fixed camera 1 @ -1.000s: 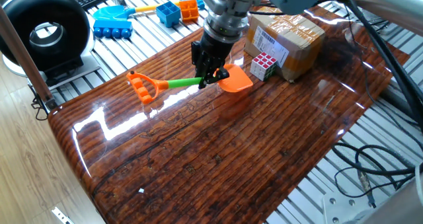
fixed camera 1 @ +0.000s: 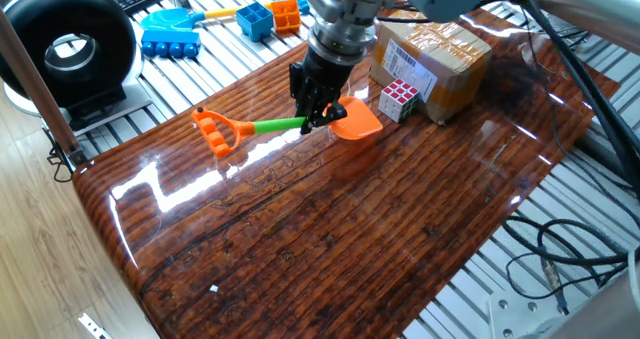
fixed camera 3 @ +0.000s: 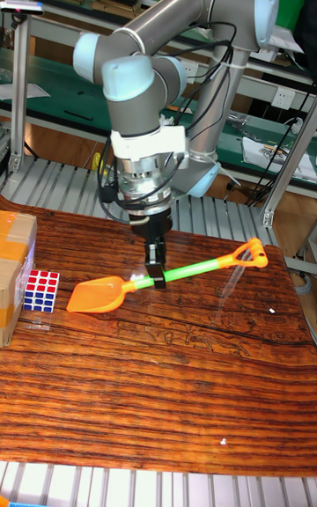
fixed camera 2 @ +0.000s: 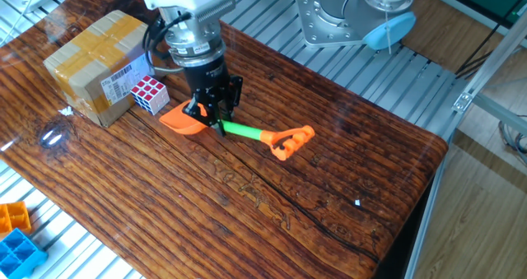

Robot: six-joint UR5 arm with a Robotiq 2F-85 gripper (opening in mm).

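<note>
A toy shovel with an orange scoop (fixed camera 1: pixel 356 121), green shaft (fixed camera 1: pixel 278 125) and orange grip handle (fixed camera 1: pixel 222 132) extends through the black gripper (fixed camera 1: pixel 318 119). The gripper, pointing down, appears shut on the green shaft, close to the scoop. In the third exterior view, the dark fingers (fixed camera 3: pixel 158 278) straddle the shaft (fixed camera 3: pixel 192 270), and the handle (fixed camera 3: pixel 249 253) shows a reflection in the glossy table below it. How far the scoop is from the tabletop I cannot tell.
Beyond the scoop stand a red-white-blue puzzle cube (fixed camera 2: pixel 150 95) and a taped cardboard box (fixed camera 2: pixel 103 65). Blue and orange toy blocks (fixed camera 1: pixel 286 17) lie off the table on the slatted surface. Much of the wooden table (fixed camera 1: pixel 300 249) is clear.
</note>
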